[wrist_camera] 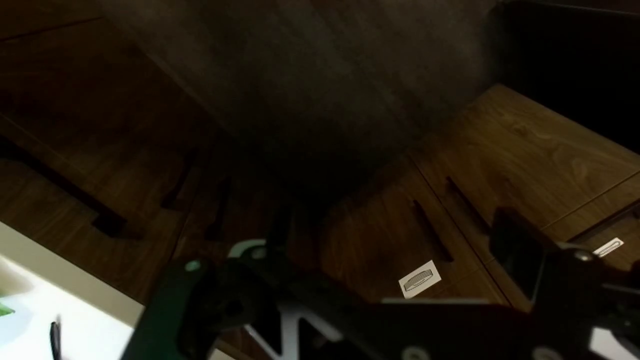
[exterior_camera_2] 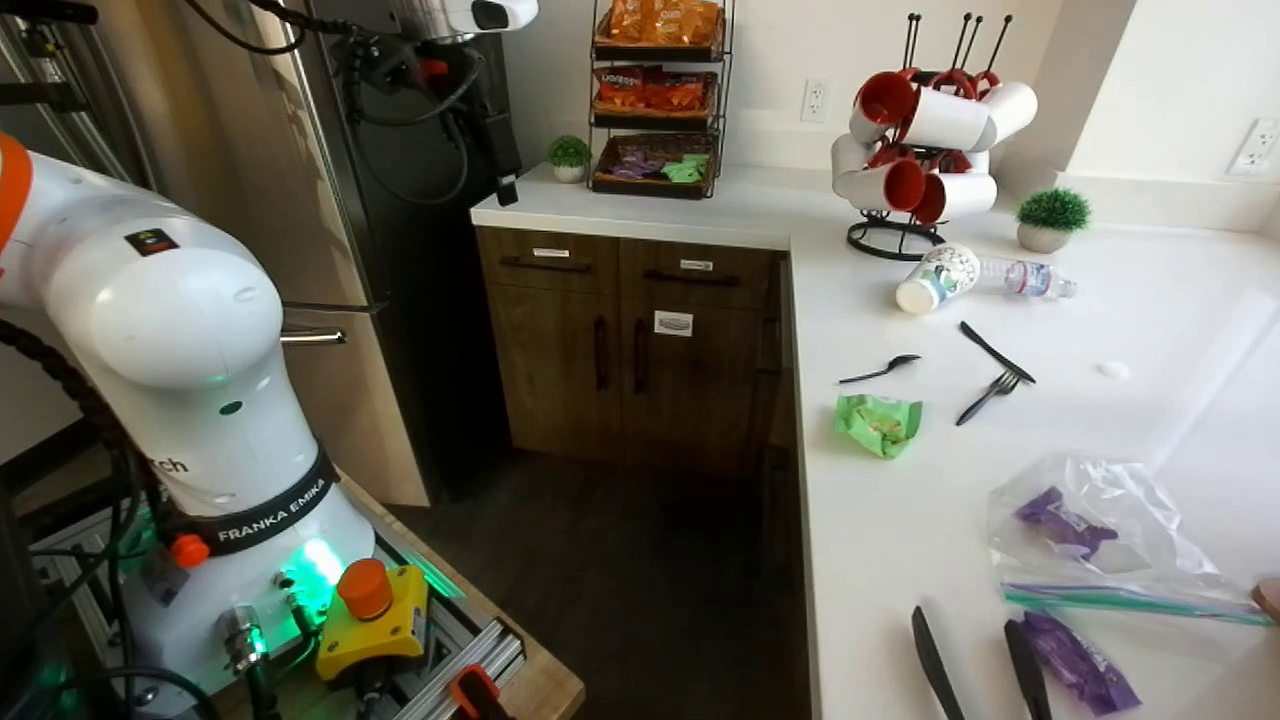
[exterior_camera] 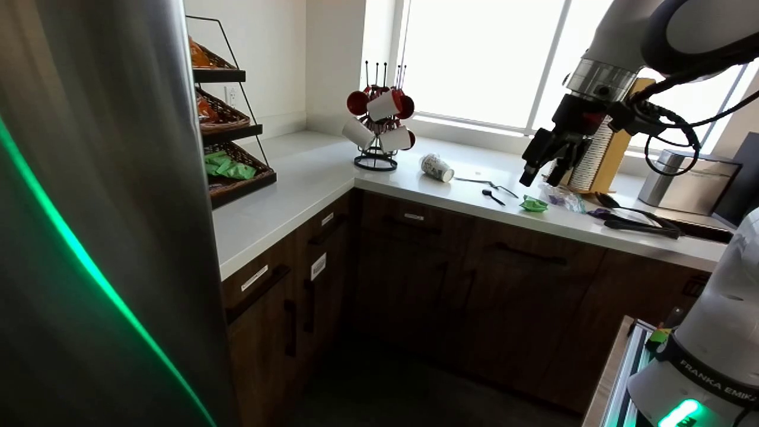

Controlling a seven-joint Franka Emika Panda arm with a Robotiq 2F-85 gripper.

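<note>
My gripper (exterior_camera: 541, 178) hangs in the air, its two dark fingers apart and nothing visible between them. The wrist view also shows the fingers of my gripper spread wide over dark floor and cabinets. On the right-hand counter lie a crumpled green snack bag (exterior_camera_2: 879, 425), a black spoon (exterior_camera_2: 882, 370), a fork (exterior_camera_2: 988, 396) and a knife (exterior_camera_2: 998, 352). A patterned paper cup (exterior_camera_2: 938, 280) rests on its side against a clear bottle (exterior_camera_2: 1039, 281). Farther forward, a clear zip bag (exterior_camera_2: 1140, 528) has a purple packet (exterior_camera_2: 1065, 523) on or in it.
A mug rack (exterior_camera: 375, 163) stands at the counter's corner. The tiered snack rack (exterior_camera_2: 657, 185) is near the fridge (exterior_camera: 107, 213). Black-handled utensils (exterior_camera: 640, 225) and a purple wrapper (exterior_camera_2: 1080, 662) lie along the right counter. Between the counters the floor (exterior_camera_2: 624, 576) is clear.
</note>
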